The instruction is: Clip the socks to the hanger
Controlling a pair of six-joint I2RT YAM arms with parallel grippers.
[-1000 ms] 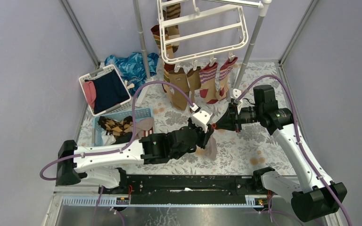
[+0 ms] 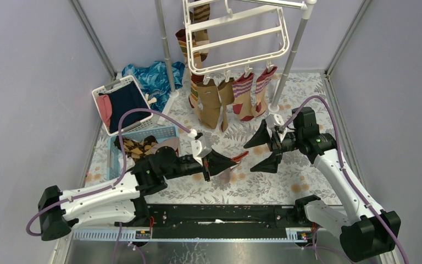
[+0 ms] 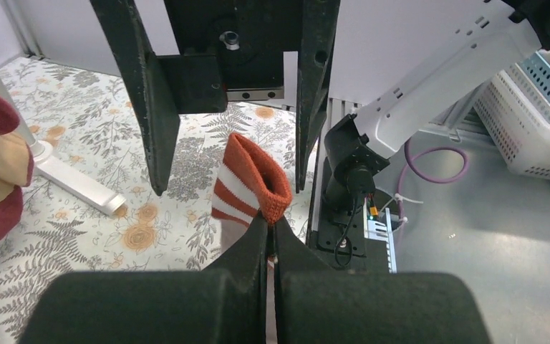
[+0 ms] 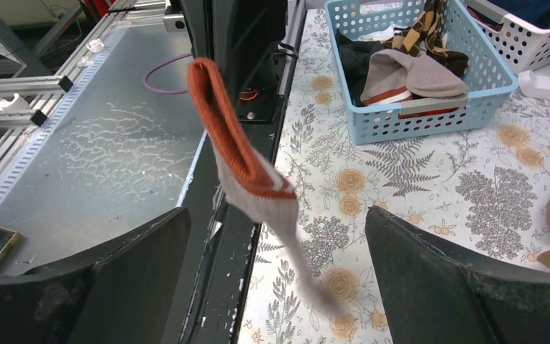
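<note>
An orange-and-white striped sock with a pale lower part dangles from my left gripper, whose fingers are closed on its upper end. My right gripper stands open just right of it, its fingers apart and empty; in the right wrist view the sock is blurred ahead of those fingers. Behind them, the white hanger carries several socks, among them maroon-striped ones and brown ones, clipped along its front edge.
A blue basket of socks lies at the left, with a white basket of folded cloth behind it and a blue plastic bag at the back. Bare patterned mat lies below the grippers.
My left gripper has drawn back leftward with the sock, away from the right gripper. The right gripper has shifted slightly toward the front and now stands open, off the sock.
</note>
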